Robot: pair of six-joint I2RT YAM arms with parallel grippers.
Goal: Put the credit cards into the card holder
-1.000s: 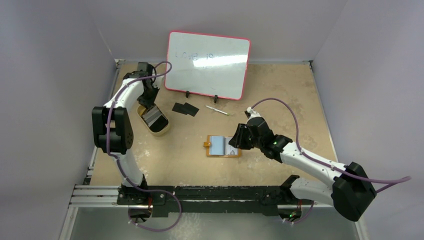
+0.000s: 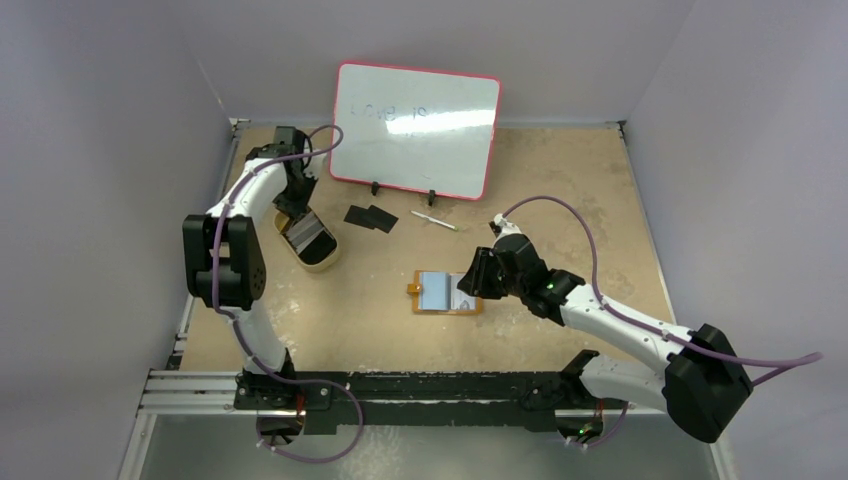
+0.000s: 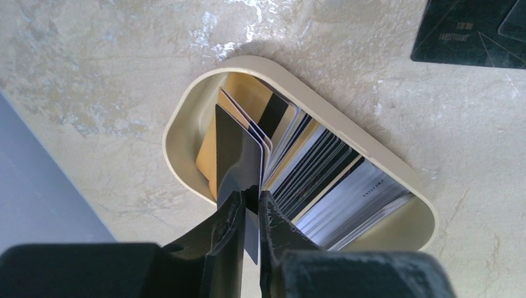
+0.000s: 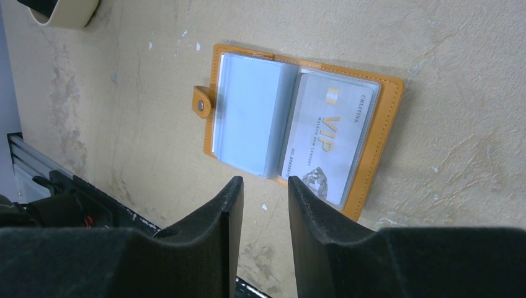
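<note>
An oval cream box (image 3: 298, 81) in the left wrist view holds a row of cards (image 3: 322, 177). My left gripper is at one end of the row, its fingers shut on a thin dark card (image 3: 234, 149) that stands tilted among the others. How deep that card sits is partly hidden by the fingers. The open tan card holder (image 4: 384, 133) lies flat in the right wrist view, with blue-white sleeves (image 4: 251, 112) on one side and a white VIP card (image 4: 325, 130) on the other. Over its near edge, my right gripper is open and empty.
Two black cards (image 2: 370, 217) lie on the table right of the box. A white pen (image 2: 435, 220) lies near them, below a red-framed whiteboard (image 2: 416, 130). Bare table (image 2: 365, 300) separates the box from the holder.
Hardly anything differs: the left arm seems to have shifted very slightly at the box. The right arm, the holder and the loose cards are where they were.
</note>
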